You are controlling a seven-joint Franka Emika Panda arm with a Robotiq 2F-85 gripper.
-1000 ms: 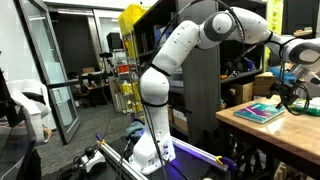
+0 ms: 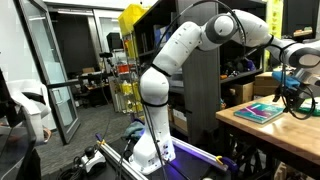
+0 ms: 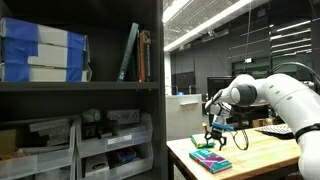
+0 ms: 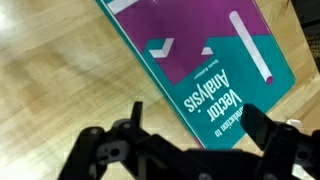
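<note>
A teal and purple book titled Vector Analysis lies flat on the wooden table. In exterior view 1 the book is near the table's far left part, and in the second exterior view the book sits close to the near table edge. My gripper is open, its two black fingers apart at the bottom of the wrist view, nothing held between them. The book's lower end reaches up to the space between the fingertips. From outside, the gripper hovers to the right of the book, above the table.
Cardboard boxes stand behind the table. A second green item lies farther along the tabletop. A keyboard is at the far right of the second exterior view. Bare wood stretches left of the book.
The arm's wrist has shifted a little to the right and down in exterior view 1. The book has stayed in place.
</note>
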